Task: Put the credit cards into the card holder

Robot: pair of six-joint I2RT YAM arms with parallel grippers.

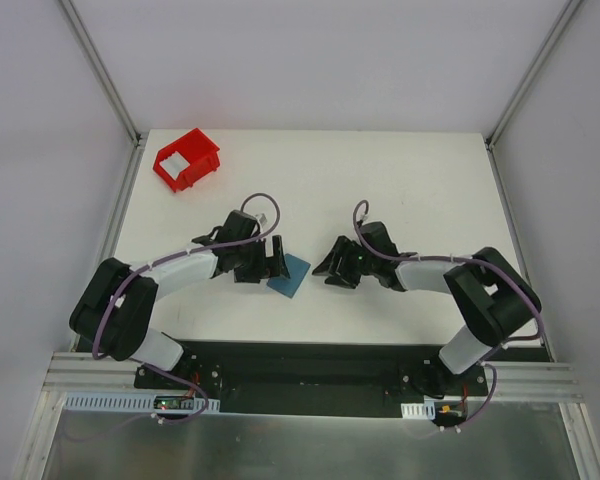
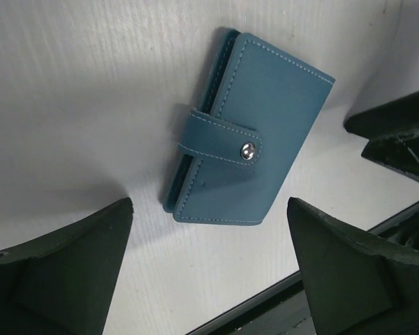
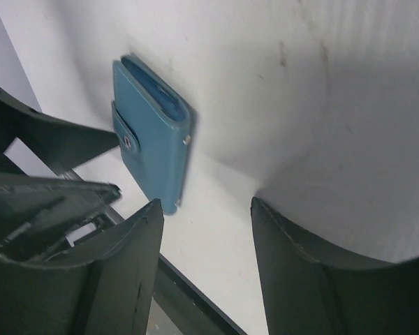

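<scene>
On the white table lies a blue card holder (image 1: 292,276), its strap and round snap (image 2: 248,150) closed over the cover in the left wrist view. My left gripper is open just off the holder's left side, with nothing between its fingers. From the right, my right gripper (image 1: 332,268) comes close to the holder; its fingers are part open and empty. In the right wrist view the holder (image 3: 153,132) shows its spine, beyond the right gripper's fingers (image 3: 148,227). Inside the red tray (image 1: 209,160) at the far left lie white cards (image 1: 174,165).
Apart from the tray in the back left corner, the table's back and middle (image 1: 340,175) are clear. A dark strip (image 1: 310,358) runs along the front edge. The two grippers stand close together around the holder.
</scene>
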